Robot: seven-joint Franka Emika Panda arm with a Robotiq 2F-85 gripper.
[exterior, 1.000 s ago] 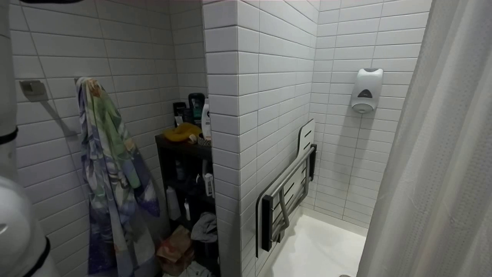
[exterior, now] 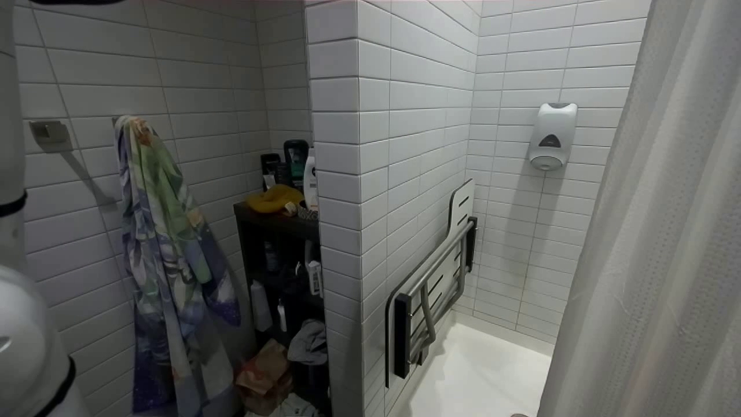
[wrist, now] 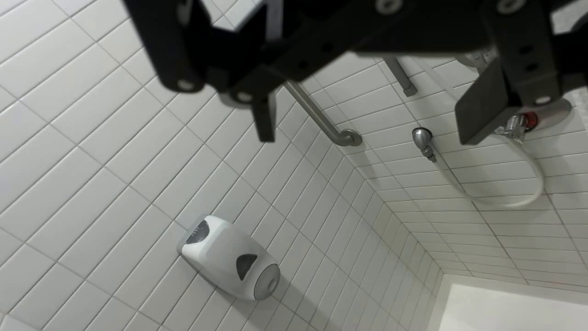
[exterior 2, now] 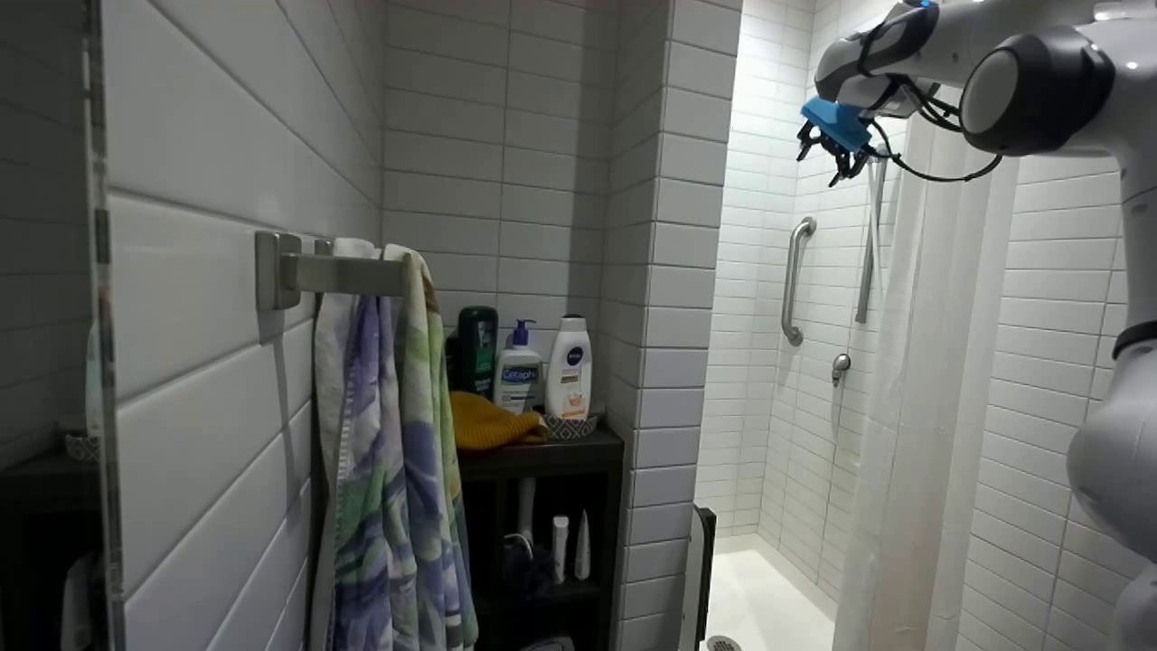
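High in the shower opening hangs my gripper (exterior 2: 816, 165), open and empty, near the top of the curtain. In the wrist view, its two dark fingers (wrist: 485, 102) are spread wide, with tiled wall behind the gap. A white soap dispenser (wrist: 231, 259) is mounted on the wall below and left of the fingers, apart from them. The same dispenser appears on the back wall in exterior view 1. No object is touching the fingertips. My gripper is outside exterior view 1, where only part of the white arm (exterior: 28, 347) shows at the left edge.
The shower curtain (exterior 2: 911, 380) hangs close by the arm. A grab bar (wrist: 319, 116) and hose (wrist: 496, 203) are on the shower walls. A folded seat (exterior: 430, 292) lies against the partition. Left of it stand a dark shelf (exterior 2: 542, 460) with bottles and a hanging towel (exterior 2: 390, 434).
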